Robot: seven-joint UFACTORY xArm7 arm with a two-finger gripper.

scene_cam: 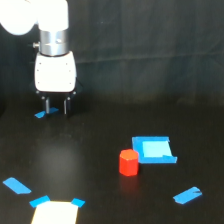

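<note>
My gripper (56, 105), below a white arm, hangs at the upper left of the camera view. Its two dark fingers stand apart, with nothing seen between them. A red block (129, 163), faceted in outline, rests on the dark table right of centre, well to the right of the gripper and nearer the camera. Just behind the block on its right lies a pale square (156, 149) bordered by blue tape (151, 138).
A cream-coloured square (55, 213) with blue tape at its corners lies at the bottom left edge. Loose blue tape strips mark the table at left (16, 186) and lower right (187, 195). The table's middle is bare.
</note>
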